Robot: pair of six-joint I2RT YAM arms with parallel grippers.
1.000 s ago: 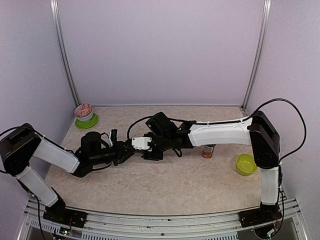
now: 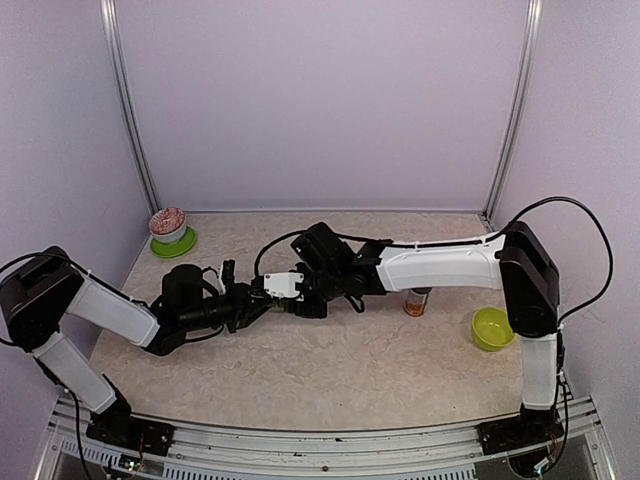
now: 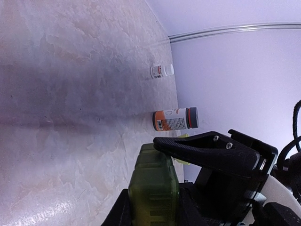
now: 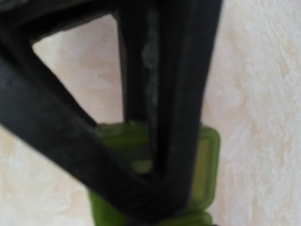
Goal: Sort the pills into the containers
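A translucent green pill box (image 3: 153, 188) is upright in the left wrist view, with my left gripper shut on it. One black finger (image 3: 207, 149) presses its upper edge. Over the middle of the table, my right gripper (image 2: 282, 295) meets the left one, and the arms hide most of the box in the top view. In the right wrist view, the right fingers (image 4: 181, 117) come together over the green box; what lies between their tips is hidden. No pill can be made out.
An orange-labelled bottle with a dark cap (image 3: 174, 119) and a small white bottle (image 3: 161, 71) stand apart from the box. A yellow-green bowl (image 2: 492, 330) is at right; a green plate (image 2: 175, 247) bears a patterned bowl (image 2: 168, 223) at back left. The front table is clear.
The left arm has stayed put.
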